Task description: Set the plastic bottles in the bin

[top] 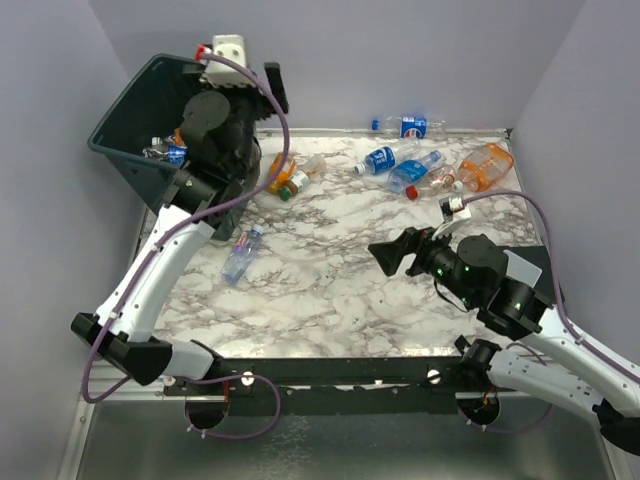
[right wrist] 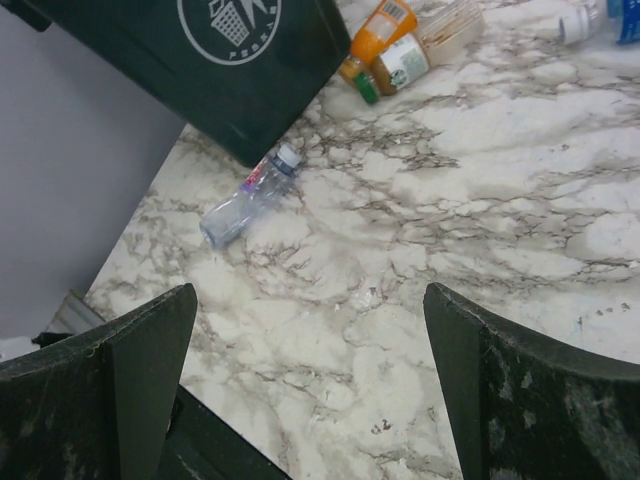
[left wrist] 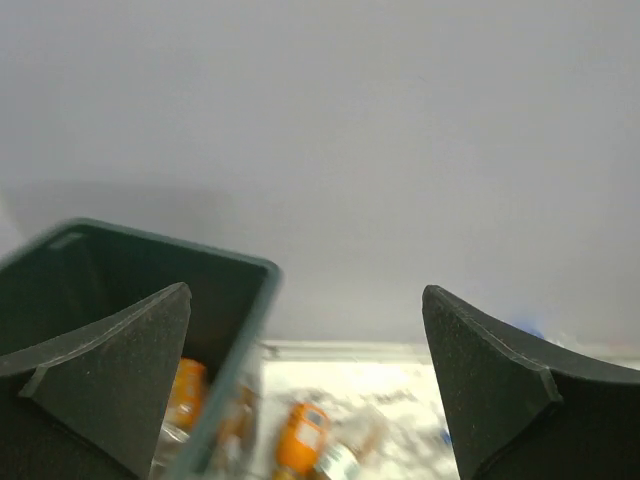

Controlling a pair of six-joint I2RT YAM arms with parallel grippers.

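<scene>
My left gripper is open and empty at the right rim of the green bin [top: 137, 125], which holds bottles including a blue one [top: 170, 154]. My open right gripper [top: 400, 250] hangs over the marble table. A clear bottle [top: 241, 255] lies below the bin, an orange one [left wrist: 300, 440] and a green-capped one [right wrist: 398, 67] right of it. At the back right lie a Pepsi bottle [top: 410, 127], blue-labelled bottles [top: 385, 160], a red-capped one [top: 434, 182] and a large orange one [top: 485, 167].
The middle and front of the table [top: 320, 300] are clear. Walls bound the back and sides. A black pad [top: 540, 260] with a light object lies at the right, behind my right arm.
</scene>
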